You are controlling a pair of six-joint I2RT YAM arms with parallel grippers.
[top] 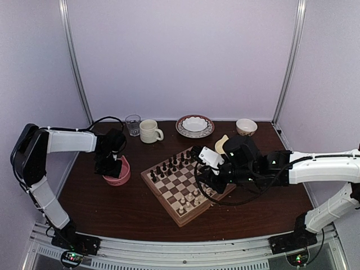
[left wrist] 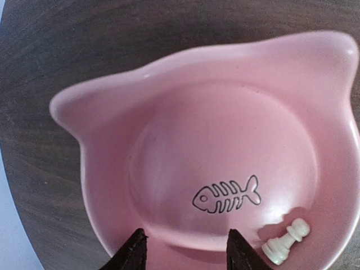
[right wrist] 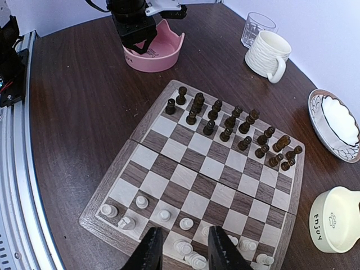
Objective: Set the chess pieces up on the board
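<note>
A pink bowl point(left wrist: 219, 129) with a fish drawing holds one white chess piece point(left wrist: 286, 242), lying at its lower right in the left wrist view. My left gripper is over the bowl, fingers apart, nothing between them. The wooden chessboard point(right wrist: 157, 178) has dark pieces along its back rows and white pieces point(right wrist: 165, 215) along the near rows. My right gripper hangs above the white side, fingers apart, with nothing seen held between them.
A glass point(top: 133, 125), a mug point(top: 149, 130), stacked plates point(top: 194, 127), a white bowl point(top: 246, 127) and a cream container point(right wrist: 332, 216) stand behind or right of the board. Bare table lies left and in front of it.
</note>
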